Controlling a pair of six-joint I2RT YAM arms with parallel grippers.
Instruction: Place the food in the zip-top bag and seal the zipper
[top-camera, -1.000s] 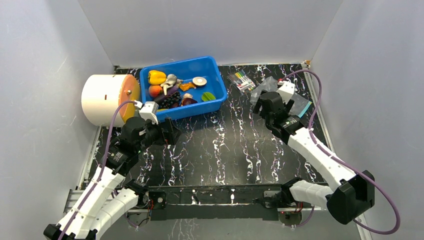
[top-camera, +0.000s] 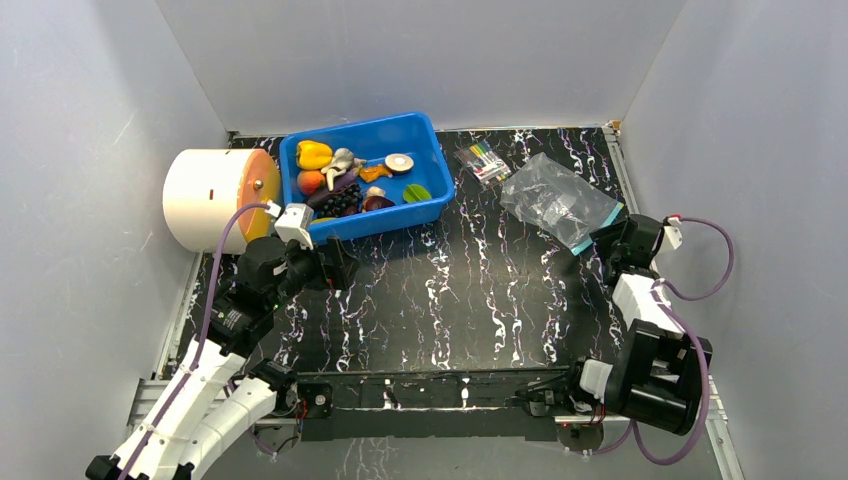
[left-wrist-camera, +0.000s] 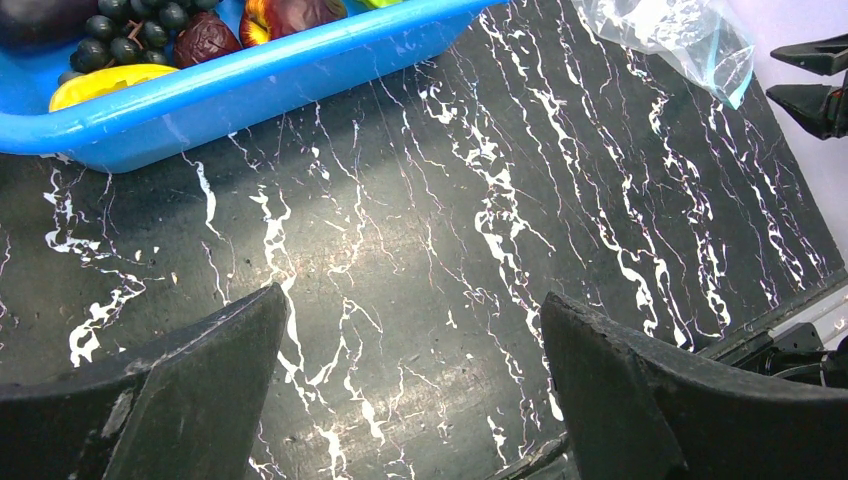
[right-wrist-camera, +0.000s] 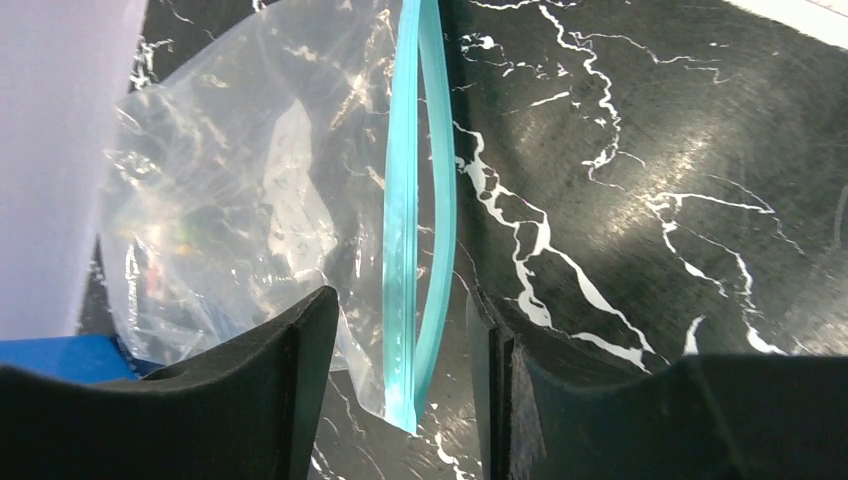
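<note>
A clear zip top bag (top-camera: 555, 195) lies flat at the back right of the table. Its teal zipper strip (right-wrist-camera: 401, 200) faces the right side, and in the right wrist view the two strips stand slightly apart. My right gripper is part open at that edge, with the zipper end showing between its fingers; whether they touch it I cannot tell. Toy food, among it a yellow pepper (top-camera: 313, 155), black grapes (left-wrist-camera: 135, 38) and a halved mushroom (top-camera: 399, 163), fills the blue bin (top-camera: 395, 218). Over bare table, in front of the bin, my left gripper hangs open and empty.
Left of the bin lies a white cylinder (top-camera: 205, 200) with an orange end. A pack of coloured markers (top-camera: 484, 163) rests between bin and bag. The table's middle is clear; a grey wall rises close behind my right gripper.
My right arm has swung right, from above the bag to its zipper edge, uncovering the bag in the top view. The left arm and the food look unchanged.
</note>
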